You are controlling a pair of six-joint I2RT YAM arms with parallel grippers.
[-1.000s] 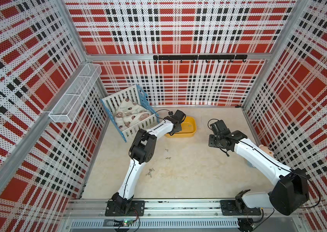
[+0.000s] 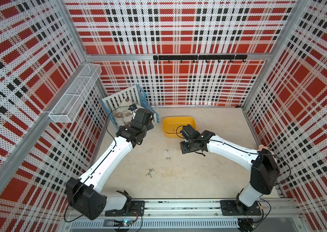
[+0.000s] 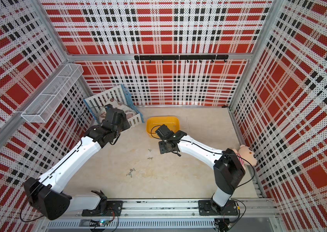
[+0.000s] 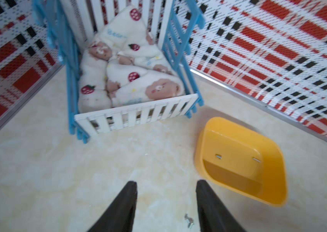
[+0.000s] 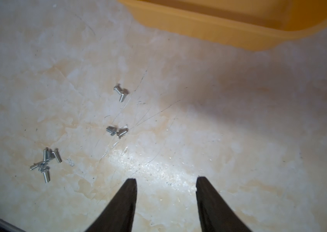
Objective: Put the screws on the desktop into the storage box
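The yellow box point(image 2: 179, 119) stands at the back middle; two screws lie inside it, seen in the left wrist view point(image 4: 218, 156). On the desktop, screws lie in three groups: a pair point(image 5: 121, 96), a small group point(image 5: 122, 132) and a larger pile point(image 5: 45, 164), all left of my right gripper. That gripper hangs open above the desktop, in front of the box, with nothing between its fingers. My left gripper is raised high near the crib's front, also open and empty.
A blue-and-white crib point(image 3: 134, 119) with a patterned blanket stands at the back left. A plush toy point(image 3: 247, 156) sits at the right edge. A wire basket point(image 2: 61, 118) hangs on the left wall. The desktop right of the box is clear.
My left arm has pulled up and leftward, away from over the box. My right arm has swung leftward to just in front of the box, toward the screws.
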